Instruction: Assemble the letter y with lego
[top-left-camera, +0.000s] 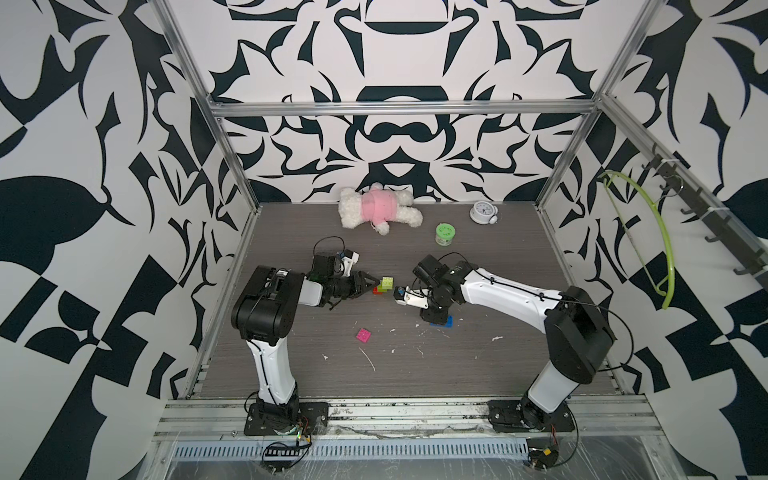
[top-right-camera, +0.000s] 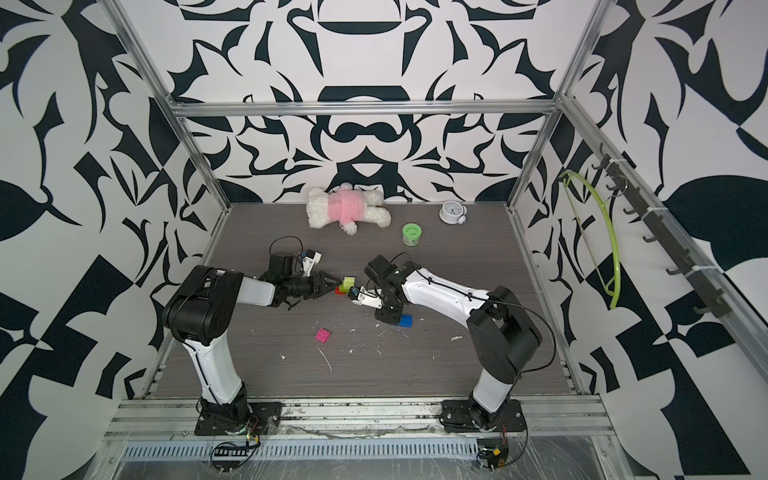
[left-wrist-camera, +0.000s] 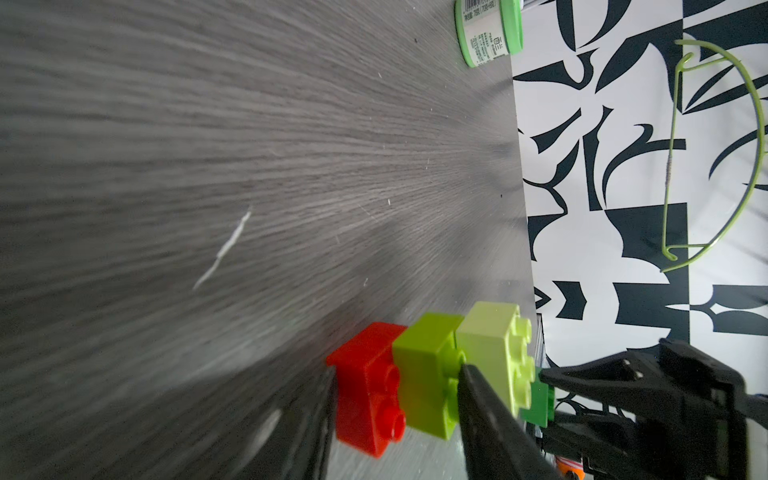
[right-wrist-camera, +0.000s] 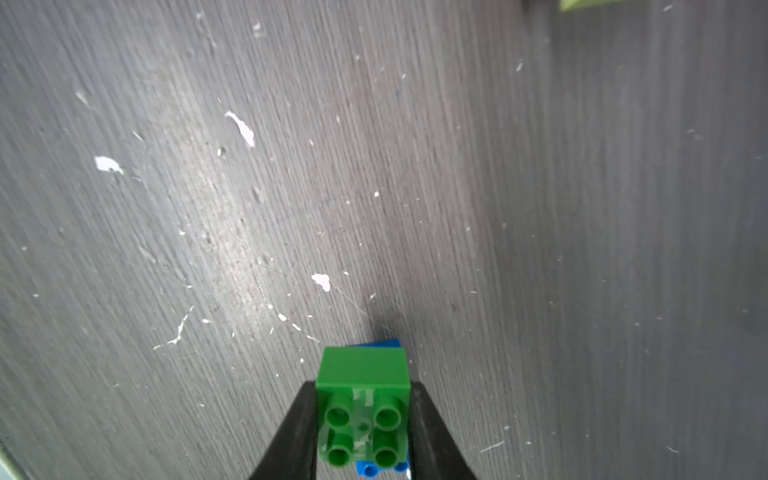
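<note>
In the left wrist view my left gripper is shut on a joined stack of a red brick (left-wrist-camera: 364, 400), a lime brick (left-wrist-camera: 424, 368) and a pale green brick (left-wrist-camera: 488, 352). My right gripper is shut on a green brick (right-wrist-camera: 364, 368), its studs showing, held above a blue brick (right-wrist-camera: 376, 344) on the table. In the top views the right gripper is just right of the stack. A pink brick (top-left-camera: 363, 335) lies on the table in front of them.
A teddy (top-left-camera: 379, 208), a green-lidded jar (top-left-camera: 445, 233) and a white clock (top-left-camera: 483, 212) stand along the back. The table (top-left-camera: 288, 368) is mostly clear, with white scraps scattered on it.
</note>
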